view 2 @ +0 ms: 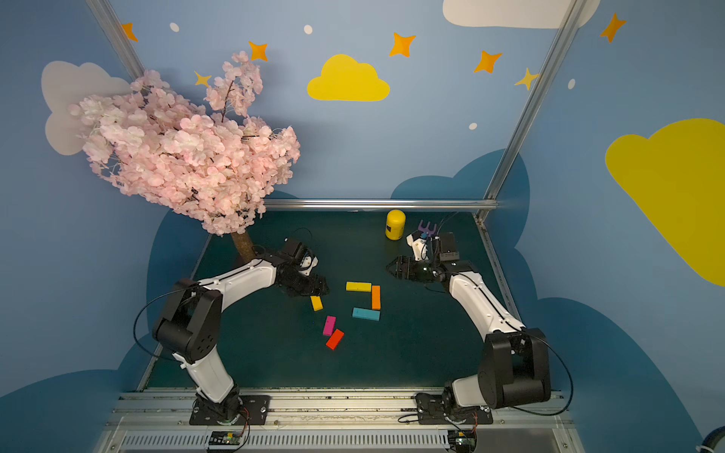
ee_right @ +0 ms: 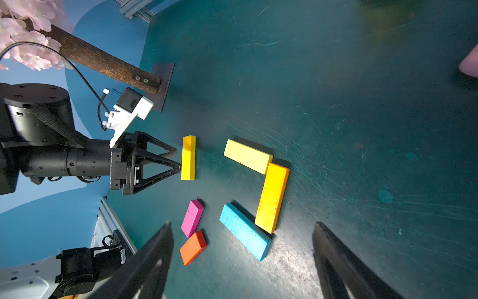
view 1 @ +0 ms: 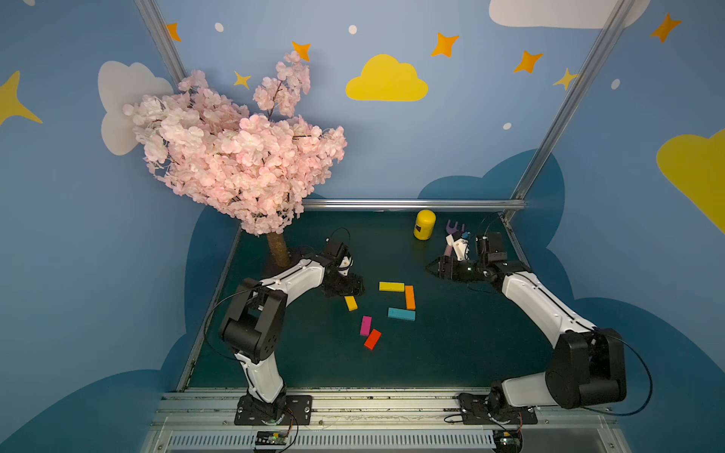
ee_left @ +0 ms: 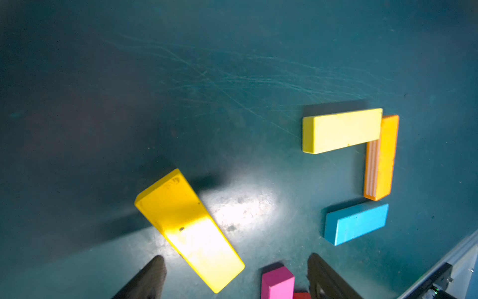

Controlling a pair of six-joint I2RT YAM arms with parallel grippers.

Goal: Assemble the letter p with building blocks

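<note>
My left gripper hangs just above a yellow block (ee_left: 191, 229), fingers apart, nothing held. A pale yellow block (view 1: 391, 287) lies with one end against the left side of an orange block's back end, forming a corner; a blue block (view 1: 401, 314) lies near the orange one's lower end. A magenta block (view 1: 365, 325) and a red block (view 1: 372, 339) lie nearer the front. My right gripper is open and empty, above the board to the right and rear of the corner blocks.
A blossom tree (view 1: 278, 249) stands at the back left. A yellow cylinder (view 1: 424, 225) and a purple toy (view 2: 427, 226) stand at the back right. The board's front right is clear.
</note>
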